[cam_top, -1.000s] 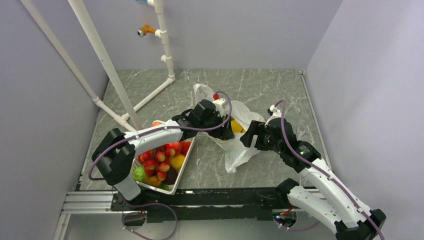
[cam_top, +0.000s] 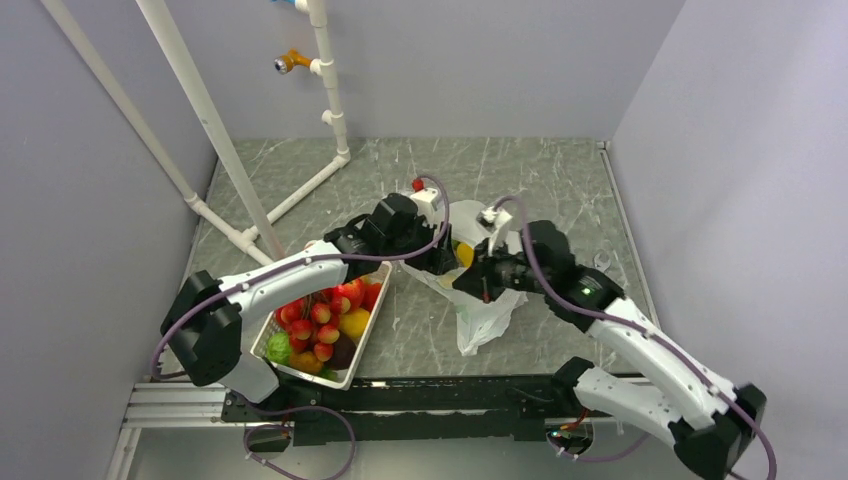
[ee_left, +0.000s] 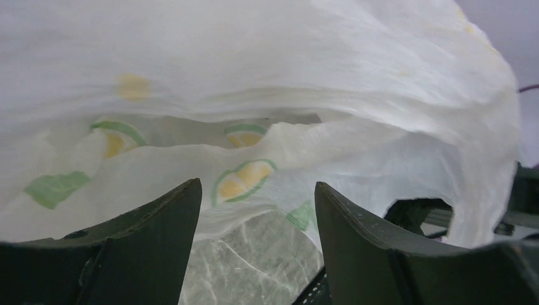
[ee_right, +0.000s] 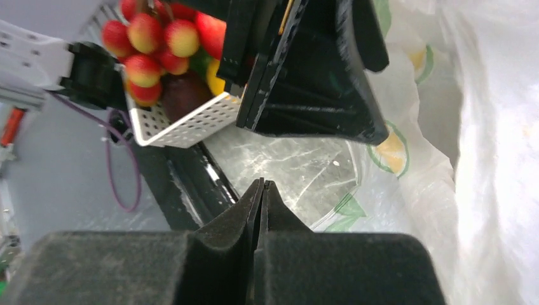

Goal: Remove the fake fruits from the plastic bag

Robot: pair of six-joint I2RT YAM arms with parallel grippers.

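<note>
The white plastic bag lies crumpled on the grey table under both arms. Yellow fruit shows inside it between the grippers, and a small red piece sits at its far left. Over the bag's left part is my left gripper, its fingers well apart; bag plastic with fruit prints fills the view beyond them, with nothing visibly gripped. My right gripper is shut, its tips together with nothing seen between them, close to the left gripper's dark fingers and the bag's edge.
A white basket full of fake fruits stands at the front left, below the left arm. White pipes rise at the back left. A wrench lies on the right; the back of the table is clear.
My right gripper has moved left over the bag, and its fingers have closed. Its fingers missed the bag's edge and caught none of the plastic between them. The left gripper has shifted slightly left and back. The bag's near flap has spread a little.
</note>
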